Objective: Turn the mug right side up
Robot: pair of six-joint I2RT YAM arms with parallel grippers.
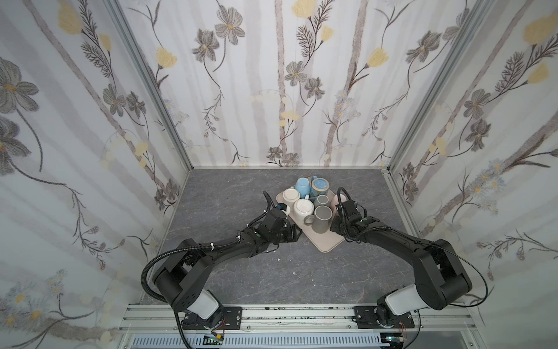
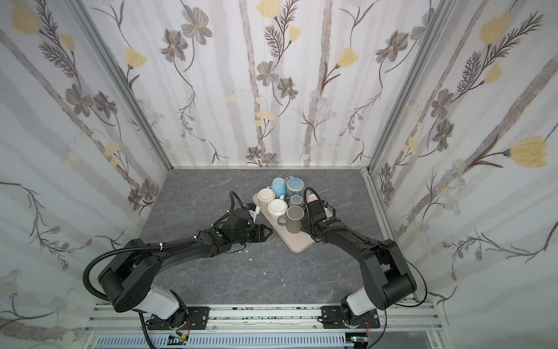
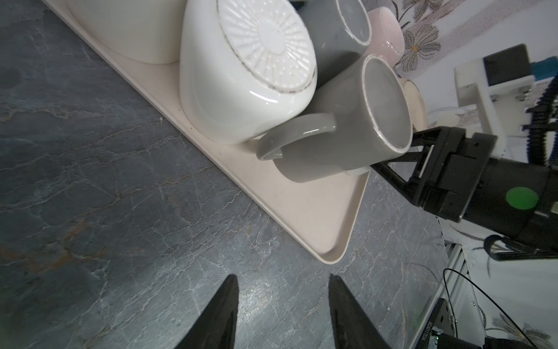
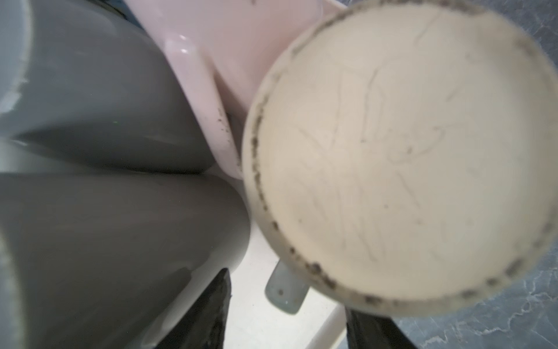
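Several mugs crowd a beige tray (image 1: pixel 328 244). A cream mug base (image 4: pixel 395 151) fills the right wrist view, beside a pink mug (image 4: pixel 232 35) and grey mugs (image 4: pixel 110 238). My right gripper is open at that cream mug, its right finger partly hidden beneath the base. In the left wrist view, a grey mug (image 3: pixel 331 145) with handle lies beside an upside-down white mug (image 3: pixel 244 87). My left gripper hangs open over bare table at the tray's front-left side, nothing between its fingers.
Blue mugs (image 1: pixel 302 187) stand at the tray's back. The grey table (image 2: pixel 191 203) is clear left of the tray and in front of it. Patterned walls enclose the back and sides.
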